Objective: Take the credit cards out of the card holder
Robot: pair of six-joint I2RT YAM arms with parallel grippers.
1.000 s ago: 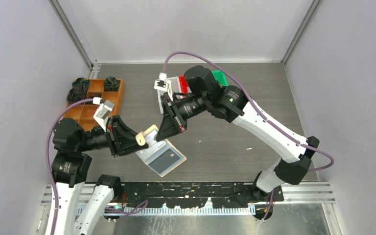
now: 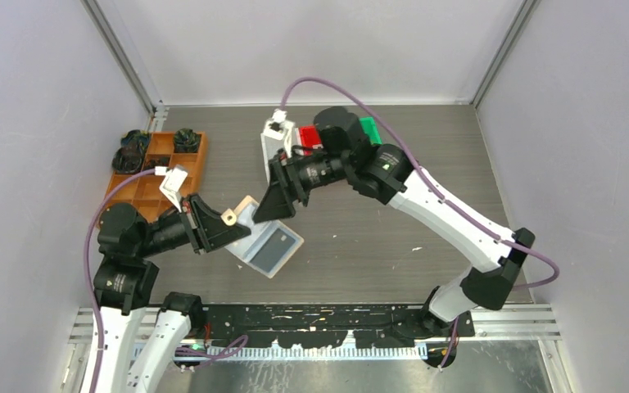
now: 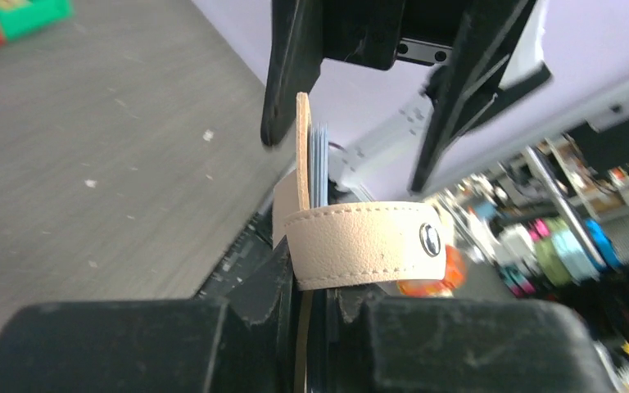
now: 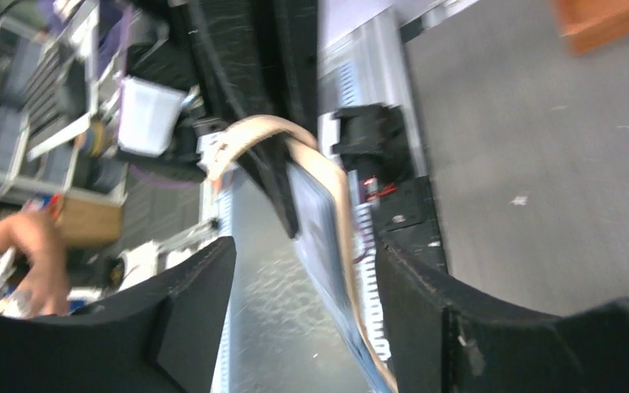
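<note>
The tan leather card holder (image 3: pixel 364 241) is held upright in my left gripper (image 2: pixel 237 233), which is shut on it. Its clear card sleeves (image 3: pixel 319 160) rise behind the tan cover, with the strap and metal snap in front; in the top view a grey card sleeve (image 2: pixel 270 250) faces up. My right gripper (image 2: pixel 274 209) hangs open just beside the holder's upper part, its dark fingers apart. In the right wrist view the holder (image 4: pixel 336 237) is blurred between those fingers, and I cannot tell whether they touch it.
An orange compartment tray (image 2: pixel 151 184) with dark bundles is at the back left. White, red and green bins (image 2: pixel 368 129) stand at the back, partly behind my right arm. The right half of the wooden table (image 2: pixel 426 205) is clear.
My left gripper and the holder have shifted slightly up and left in the top view. My right gripper has moved a little toward the back and is blurred now.
</note>
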